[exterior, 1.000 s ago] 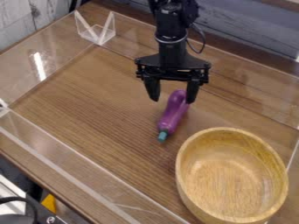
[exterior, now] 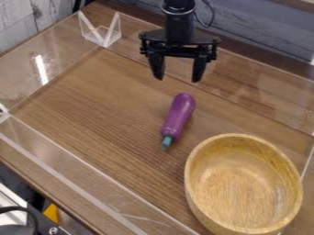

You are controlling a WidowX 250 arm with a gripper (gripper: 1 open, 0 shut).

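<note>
My gripper [exterior: 177, 66] is at the top centre, raised over the back of the wooden table, its two black fingers spread apart with nothing seen between them. A purple eggplant-like toy [exterior: 179, 117] with a teal tip lies on the table below and in front of the gripper, apart from it.
A large tan oval bowl [exterior: 243, 180] takes up the front right. A clear plastic V-shaped piece [exterior: 101, 29] is at the back left, near the table's edge. The left of the table [exterior: 86, 119] is mostly clear.
The gripper has moved back, away from the purple toy. The toy shifted slightly left and now lies on its own, clear of the gripper.
</note>
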